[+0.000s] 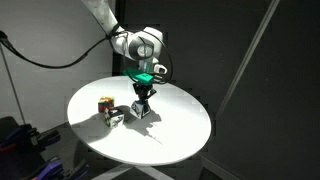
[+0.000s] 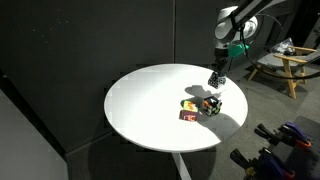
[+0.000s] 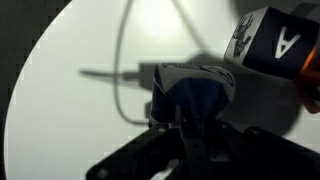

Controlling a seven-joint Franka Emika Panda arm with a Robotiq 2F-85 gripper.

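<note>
A small black-and-white patterned block is held in my gripper, which is shut on it over the white round table. In the wrist view this block appears dark and bluish with pale printed edges, and the dark fingers of my gripper cover its lower part. Exterior view 2 shows the gripper toward the table's far right side. Its exact height above the table is hard to tell.
Close by stands a printed block, whose letter A face shows at the wrist view's right. A red, yellow and green block sits left of it. The right part of the table is bare.
</note>
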